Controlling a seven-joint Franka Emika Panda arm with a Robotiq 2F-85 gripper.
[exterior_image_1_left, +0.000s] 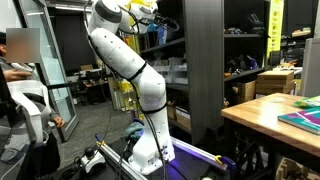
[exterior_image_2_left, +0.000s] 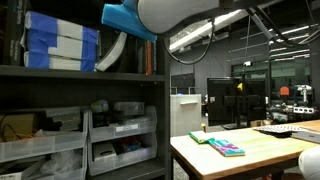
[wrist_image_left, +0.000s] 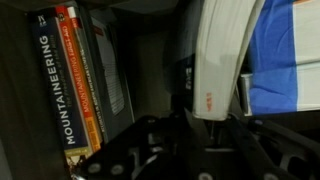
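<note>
In the wrist view a pale, book-like thing with a whitish face and a small orange mark at its lower end stands between the fingers of my gripper. The gripper is shut on it; the fingertips are dark and partly hidden behind it. To the left, several books lean together, among them a dark blue one lettered MOUNTAINEERING, and the gripper is apart from them. High at the shelf, the gripper is small in exterior view 1. The held thing is hard to make out there.
Blue-and-white boxes stand close to the right of the held thing. Below the upper shelf are clear bins with loose items. A wooden table carries colourful flat items, well away from the gripper.
</note>
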